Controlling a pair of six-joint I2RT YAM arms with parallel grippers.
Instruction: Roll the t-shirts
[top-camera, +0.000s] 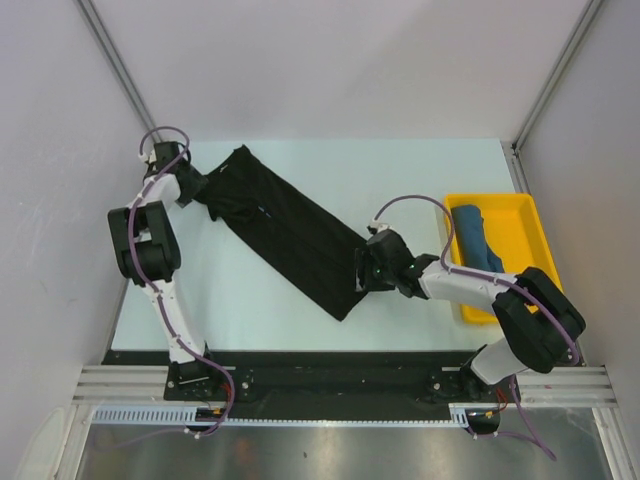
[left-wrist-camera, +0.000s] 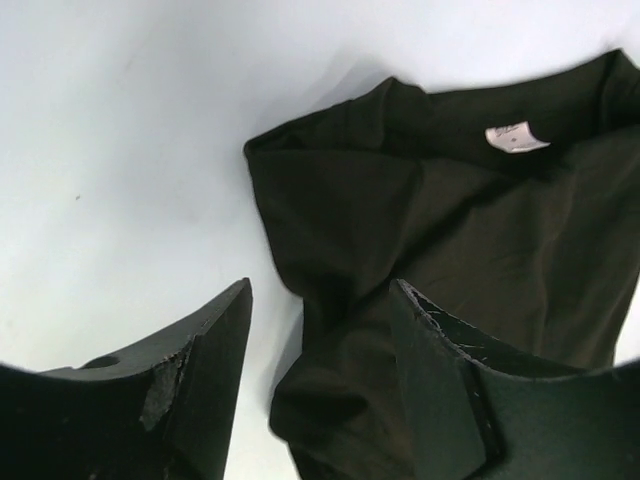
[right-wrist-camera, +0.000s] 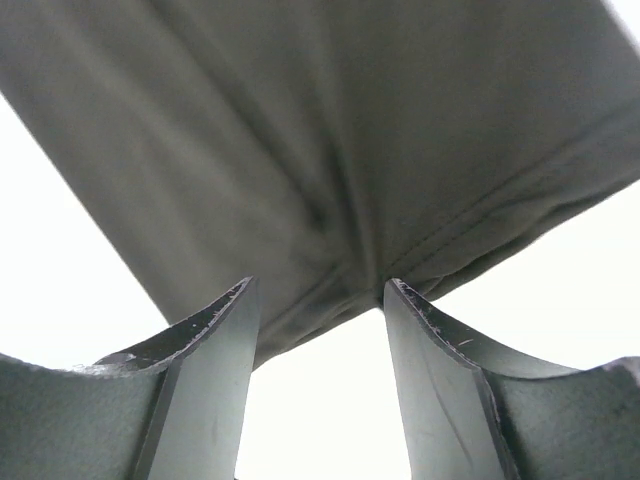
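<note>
A dark t-shirt (top-camera: 290, 232), folded into a long strip, lies diagonally across the white table. At its far left end my left gripper (top-camera: 198, 192) hangs just over the edge of the cloth. In the left wrist view the fingers (left-wrist-camera: 215, 350) are spread, with loose dark cloth (left-wrist-camera: 340, 210) below and beyond them; a small white tag (left-wrist-camera: 515, 137) shows. My right gripper (top-camera: 360, 270) is above the strip's near right end. Its fingers (right-wrist-camera: 225, 360) stand wide apart in the right wrist view, the cloth's lower edge crossing between and beyond them.
On the right is a yellow bin (top-camera: 515, 235) with a rolled blue cloth (top-camera: 475, 238) inside. White table (top-camera: 220, 300) lies bare on both sides of the strip. Walls stand close at left and right.
</note>
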